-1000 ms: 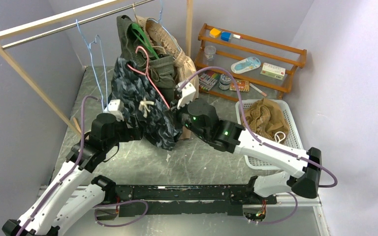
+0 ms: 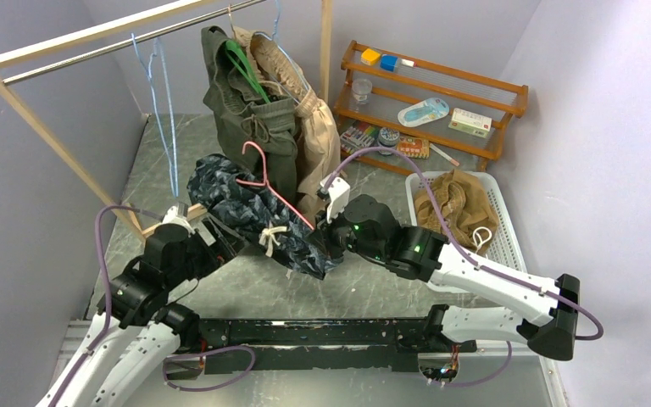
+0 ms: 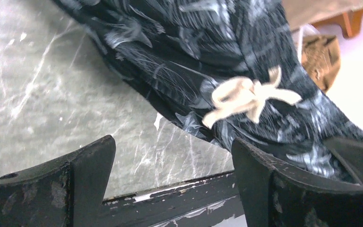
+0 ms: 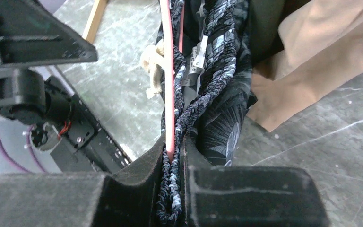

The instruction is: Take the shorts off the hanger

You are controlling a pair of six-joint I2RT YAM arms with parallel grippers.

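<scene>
Dark blue-black patterned shorts (image 2: 250,216) with a cream drawstring bow (image 3: 246,97) hang in the middle, clear of the rod. A pink hanger (image 2: 286,203) sits in their waistband, its hook pointing up. My right gripper is shut on the waistband at one end, with the pink hanger's arm (image 4: 168,94) pinched alongside the cloth. My left gripper stands open below and left of the shorts, floor and the shorts' edge showing between its fingers. In the right wrist view the shorts' waistband (image 4: 203,99) runs away from the fingers.
Green trousers (image 2: 258,127) and beige trousers (image 2: 318,140) hang behind on the rack rod (image 2: 102,53). Blue empty hangers (image 2: 165,119) dangle at left. A white basket (image 2: 498,212) with brown cloth and a wooden shelf (image 2: 441,76) stand at right. Floor in front is free.
The right gripper has brought the shorts and pink hanger toward the front and slightly right, and they lie more slanted. The left arm has lowered toward the front and stays open.
</scene>
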